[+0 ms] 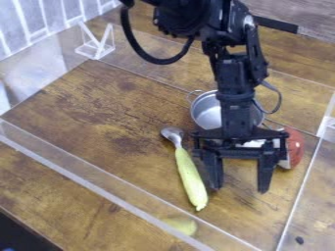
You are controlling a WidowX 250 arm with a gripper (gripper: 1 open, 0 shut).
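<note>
The black gripper (pixel 240 178) is open and points down over the wooden table, its fingers apart with nothing visible held between them. Just left of it lies a long pale yellow-green object (pixel 190 178) with a silver end, angled toward the near side. Behind the gripper is a metal pot (pixel 205 108), partly hidden by the arm. A red-and-white object (pixel 292 149) lies right of the gripper, also partly covered.
The wooden table (pixel 92 118) has wide free room to the left. Clear panels or edges run along the left, front and right. A white bracket (pixel 98 41) stands at the back left.
</note>
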